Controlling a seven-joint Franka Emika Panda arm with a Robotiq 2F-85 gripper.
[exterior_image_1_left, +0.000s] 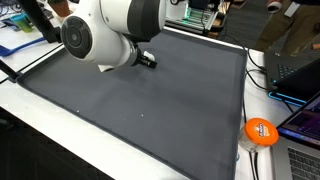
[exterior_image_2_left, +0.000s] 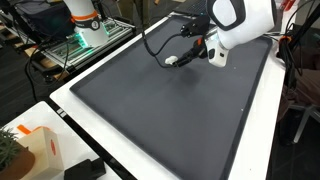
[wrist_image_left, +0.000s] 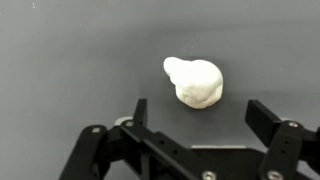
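Note:
A small white lump with a narrower nub at one end lies on the dark grey mat. In the wrist view it sits beyond my gripper, between the lines of the two spread fingers. The fingers stand open, with nothing between them. In exterior view 2 the white lump shows beside the black gripper, which is low over the mat. From exterior view 1 the arm hides most of the gripper, and a bit of white shows near it.
The dark mat is clear around the lump, with white table edges outside it. An orange-lidded jar and laptops stand off to the right. A potted plant is at the near left in exterior view 2.

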